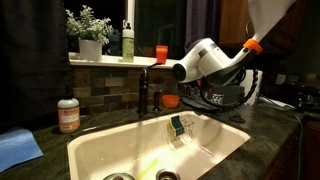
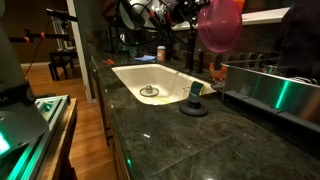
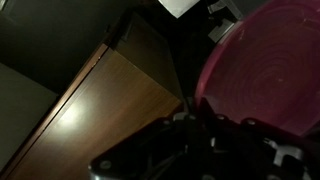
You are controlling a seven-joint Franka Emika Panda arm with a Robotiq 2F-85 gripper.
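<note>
A translucent pink bowl or cup (image 3: pixel 265 65) fills the right of the wrist view, its curved rim running down to my gripper. The dark fingers are shut on that rim, though the contact is dim and partly hidden. In exterior view 2 the pink vessel (image 2: pixel 220 25) hangs in the air at the top, above the counter to the right of the sink. From exterior view 1 my gripper is hard to make out against the dark background, and the pink vessel cannot be picked out there.
The white sink (image 1: pixel 150 148) holds a small caddy with a sponge (image 1: pixel 177 126). Behind it are a black faucet (image 1: pixel 143 92) and an orange bowl (image 1: pixel 170 101). A metal dish rack (image 2: pixel 290 97) stands on the right. A soap bottle (image 1: pixel 68 112) stands left of the sink. The near countertop (image 2: pixel 200 150) is clear.
</note>
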